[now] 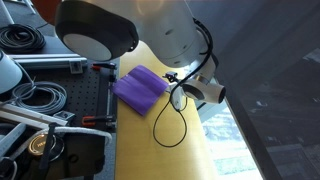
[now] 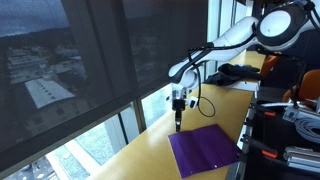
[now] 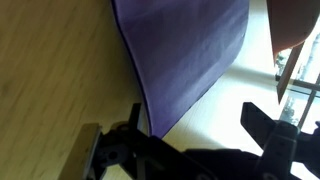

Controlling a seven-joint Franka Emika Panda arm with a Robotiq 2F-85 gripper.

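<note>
A purple cloth (image 1: 142, 90) lies flat on the light wooden table, roughly square in outline. My gripper (image 2: 180, 118) points down at the cloth's far left corner in exterior view 2. In the wrist view the fingers of the gripper stand wide apart, and nothing is gripped. One corner of the cloth (image 3: 190, 60) reaches toward the left finger (image 3: 122, 140), which hides its tip. Whether the fingers touch the cloth or the table cannot be made out.
Beside the cloth stands a dark cart (image 1: 90, 95) carrying coiled cables (image 1: 40, 97) and tools. A loose black cable hangs from the arm. Bare table (image 2: 130, 160) lies to the cloth's left in exterior view 2, with a window and dark blinds (image 2: 80, 65) behind.
</note>
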